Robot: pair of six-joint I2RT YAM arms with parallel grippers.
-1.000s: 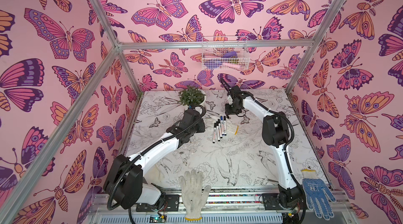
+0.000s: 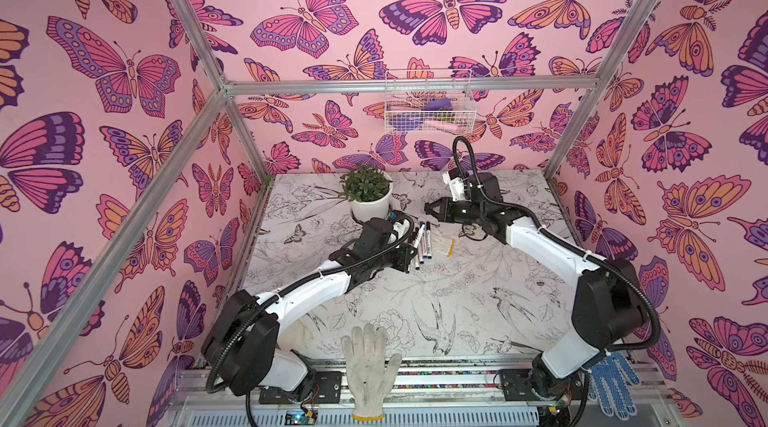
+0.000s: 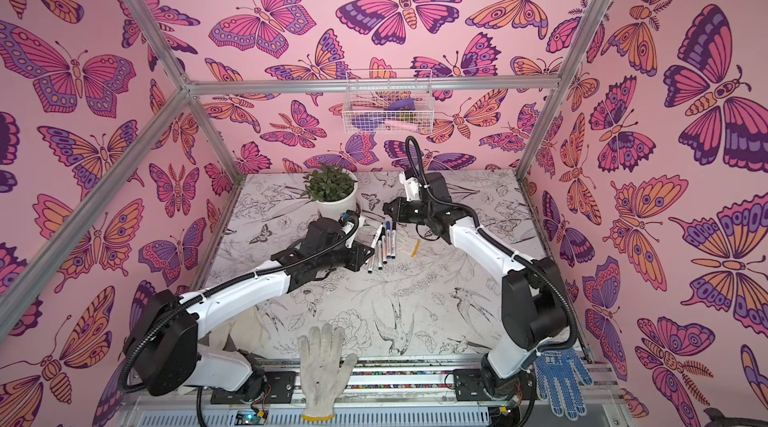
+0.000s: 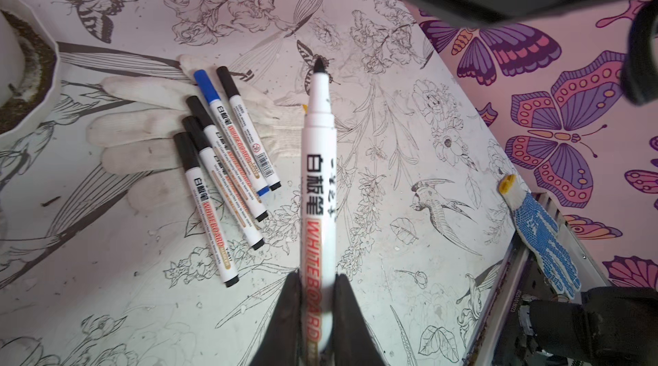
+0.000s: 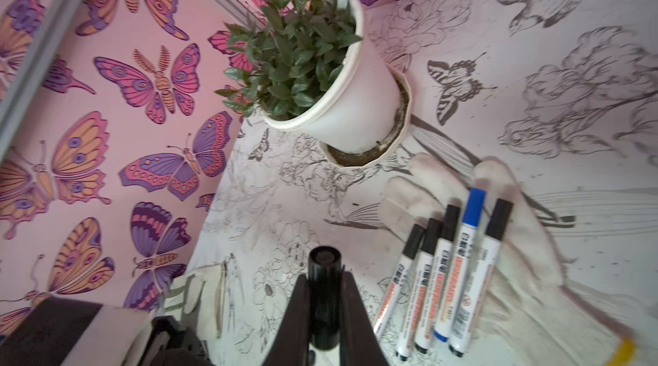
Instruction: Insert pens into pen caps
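An uncapped white whiteboard pen (image 4: 319,181), its black tip bare and pointing away, is clamped in my left gripper. My right gripper is shut on a black pen cap (image 5: 324,290), whose round end faces forward. In the top left view the left gripper hovers beside the row of pens, and the right gripper (image 2: 432,208) is behind and to the right of it. Pen and cap are apart. Several capped whiteboard pens (image 5: 438,270), one with a blue cap and the others black, lie side by side partly on a white glove.
The white glove (image 5: 541,277) lies flat beneath the pens. A potted plant (image 2: 370,191) stands at the back, close behind my left arm. Clear table surface (image 2: 464,299) stretches across the front and right.
The left gripper has moved right, toward the pens, and the pen in it now shows. My right arm has swung outward, its gripper turned to point left and raised somewhat.
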